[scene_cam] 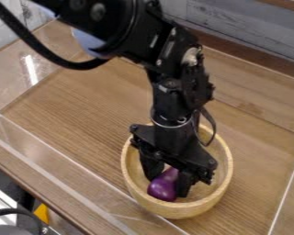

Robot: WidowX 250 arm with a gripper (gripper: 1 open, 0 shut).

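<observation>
A pale wooden bowl [200, 204] sits on the table toward the lower right. My black gripper [167, 170] reaches down into it, its fingers closed around a purple object [164, 186] lying in the bowl. Part of the purple object and much of the bowl's inside are hidden behind the gripper.
The wooden table [76, 110] is clear to the left and right of the bowl. A back edge runs across the upper right. A black cable and a yellow item lie beyond the table's near left edge.
</observation>
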